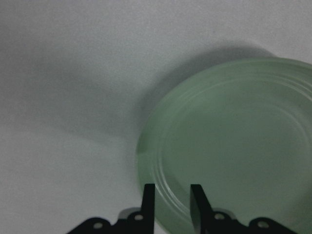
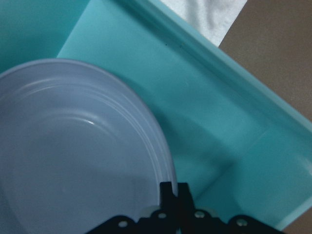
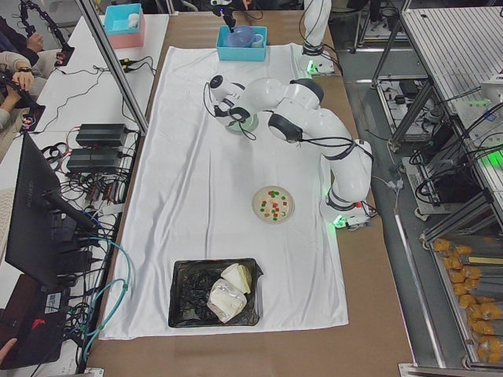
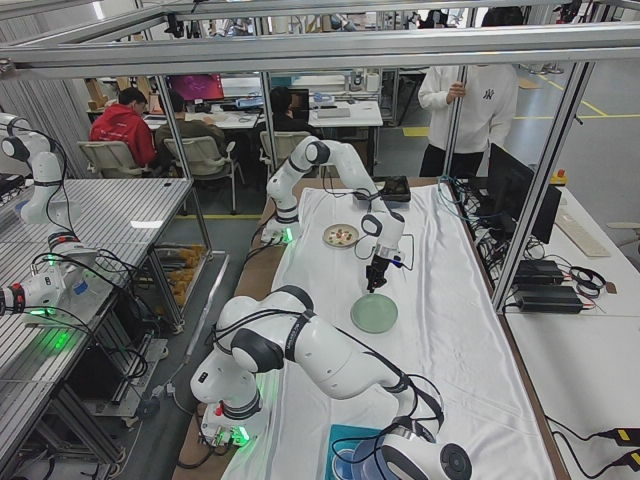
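Note:
A green plate (image 4: 374, 314) lies on the white cloth, with my left gripper open above its rim, nothing between the fingers. The left arm partly hides the plate in the left camera view. In a teal bin (image 3: 240, 55) at the far end lies a blue plate (image 2: 78, 141). My right gripper is shut on the blue plate's rim, in the right wrist view.
A beige plate (image 3: 273, 204) with small red and green pieces lies mid-table. A black tray (image 3: 189, 294) with wrapped pale items stands at the near end. A monitor and cables line the side table. Much of the cloth is clear.

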